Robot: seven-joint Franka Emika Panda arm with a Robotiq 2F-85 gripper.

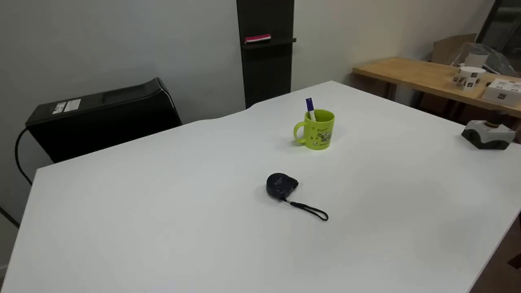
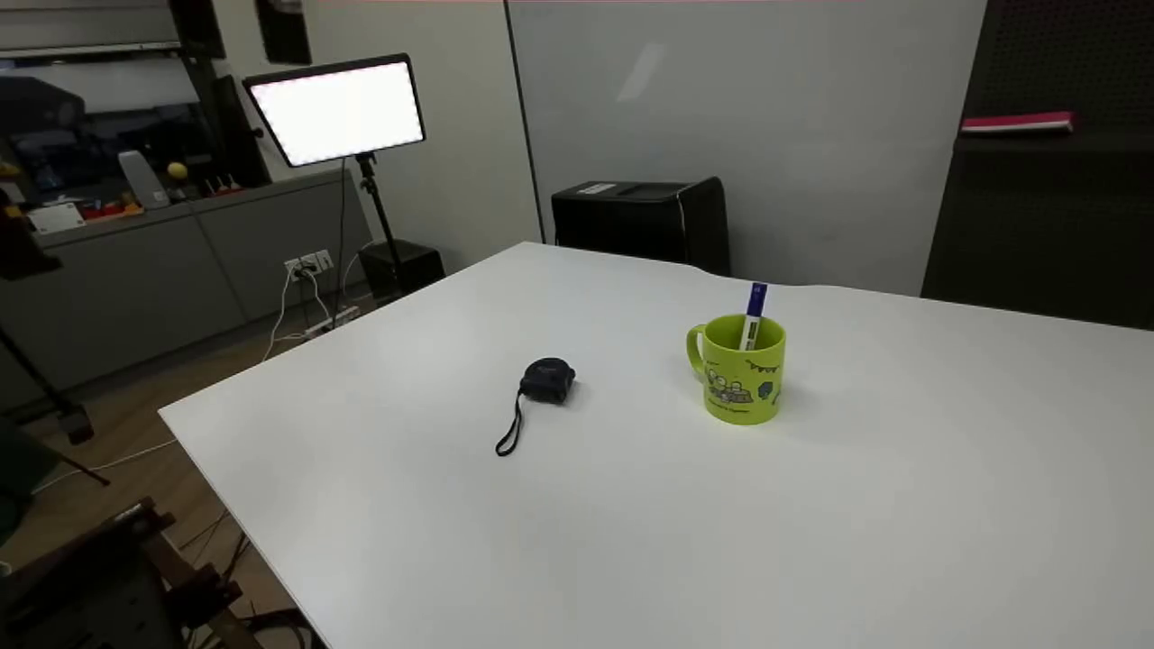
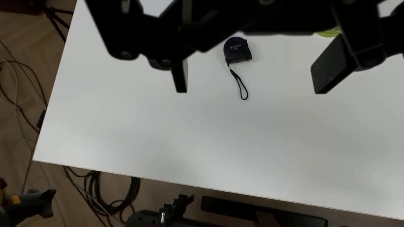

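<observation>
A lime green mug (image 1: 318,132) stands upright on the white table, holding a marker (image 1: 310,107) with a blue cap that leans inside it. In exterior view 2 the same mug (image 2: 744,379) is right of a dark tape measure (image 2: 547,380). That tape measure (image 1: 281,186) lies flat with its black wrist strap stretched out. The wrist view looks down on the tape measure (image 3: 237,50) from above, between the widely parted fingers of my gripper. My gripper is open, empty and well above the table; neither exterior view shows it. Only a sliver of the mug (image 3: 330,32) peeks out behind the gripper.
The white table (image 1: 146,210) is otherwise mostly bare, with wide free room around both objects. A grey box with a dark knob (image 1: 489,134) sits at its right edge. A black case (image 1: 102,117) stands behind the table's far edge.
</observation>
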